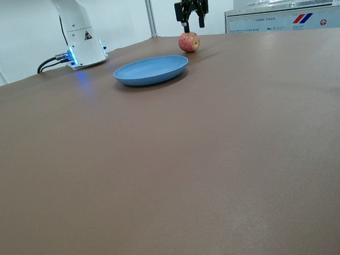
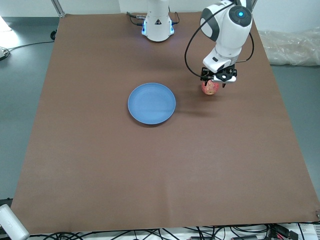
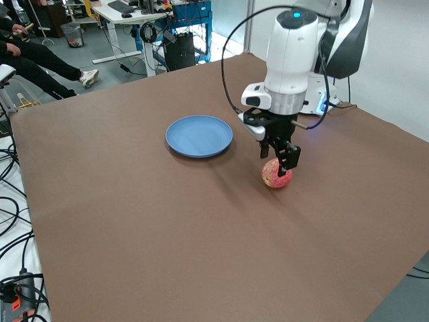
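A red apple (image 2: 209, 88) (image 1: 189, 43) (image 3: 273, 176) rests on the brown table, right of a blue plate (image 2: 151, 103) (image 1: 150, 70) (image 3: 198, 136). My gripper (image 2: 215, 82) (image 1: 192, 24) (image 3: 275, 161) is open and pointing down at the apple, its fingers at the fruit's upper part. In the top view the fingertips are just above the apple's top, one finger partly in front of it.
Most of the brown table (image 2: 160, 170) around and in front of the plate is bare. My white base (image 2: 157, 27) stands at the far edge. Cables run along the near edge.
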